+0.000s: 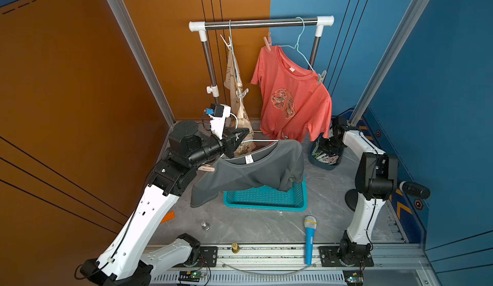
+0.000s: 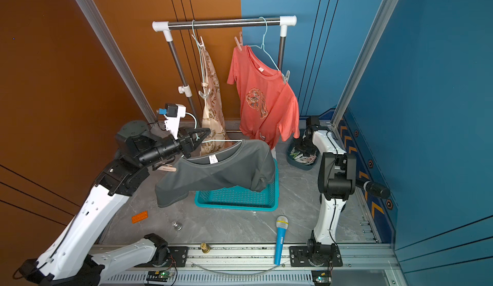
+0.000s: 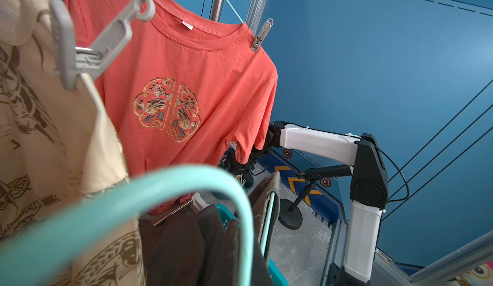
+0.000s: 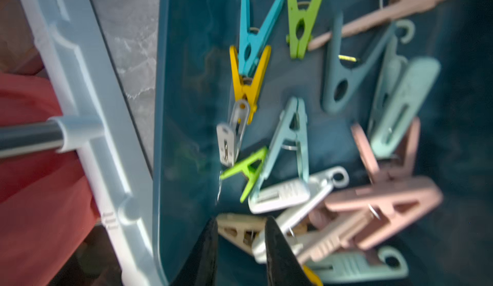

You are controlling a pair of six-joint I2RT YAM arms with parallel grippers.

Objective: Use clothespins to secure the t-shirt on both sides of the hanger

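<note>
My left gripper (image 1: 237, 137) is shut at the top of the hanger that carries the grey t-shirt (image 1: 246, 170); the hanger's hook (image 3: 169, 183) looms in the left wrist view. A pink clothespin (image 1: 206, 167) is on the shirt's left side. My right gripper is over the dark bin (image 4: 161, 106) of clothespins, its fingertips part open at the lower edge of the right wrist view, near a white pin (image 4: 280, 196) and a beige one; whether they touch any is unclear.
A red t-shirt (image 1: 287, 85) and a beige garment (image 2: 213, 116) hang on the rail (image 1: 262, 22). A teal basket (image 1: 264, 203) lies under the grey shirt. A blue microphone (image 1: 309, 239) lies at the front edge.
</note>
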